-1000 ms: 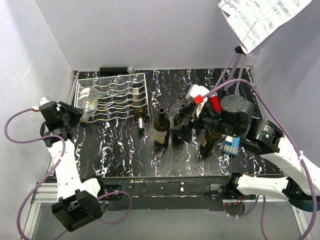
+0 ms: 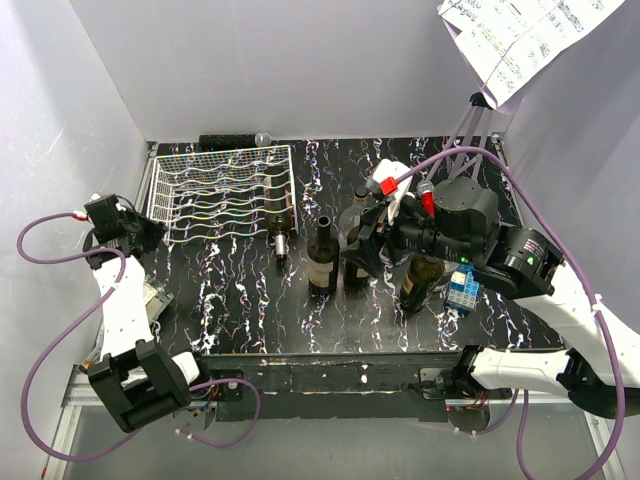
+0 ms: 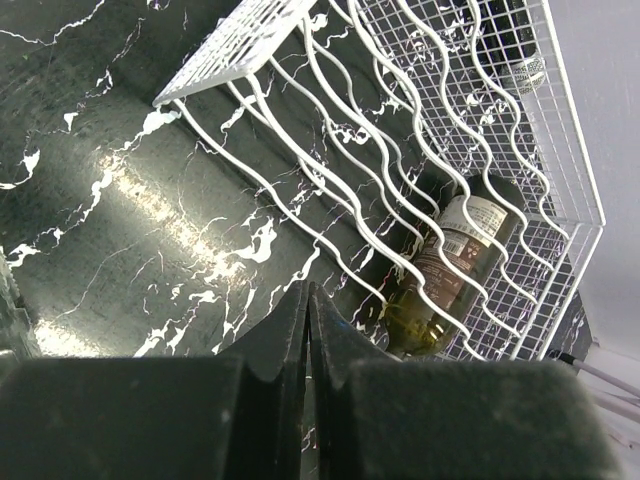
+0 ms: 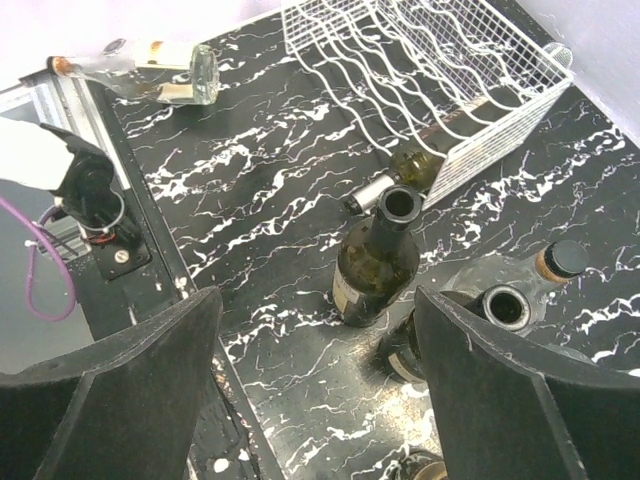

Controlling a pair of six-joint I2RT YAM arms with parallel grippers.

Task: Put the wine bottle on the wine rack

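Note:
My left gripper is shut with nothing between its fingers, in front of the white wire rack point(image 3: 225, 70). A clear glass bottle point(image 4: 165, 70) lies on its side at the table's left edge, away from the rack; in the top view the left arm partly hides this bottle point(image 2: 157, 299). One dark wine bottle point(image 3: 440, 270) rests in the rack, its neck pointing out the front. Over the standing bottles, my right gripper is open and empty. Below it stands a dark wine bottle point(image 4: 375, 260).
A second dark bottle point(image 4: 405, 350) and a clear corked bottle point(image 4: 515, 275) stand close together on the right. Behind the rack lies a black cylindrical object point(image 2: 227, 142). A blue device point(image 2: 462, 290) sits farther right. The table in front of the rack is bare.
The clear bottle was between the left fingers over the rack's left side; now it lies at the table's left edge. Those fingers have shut.

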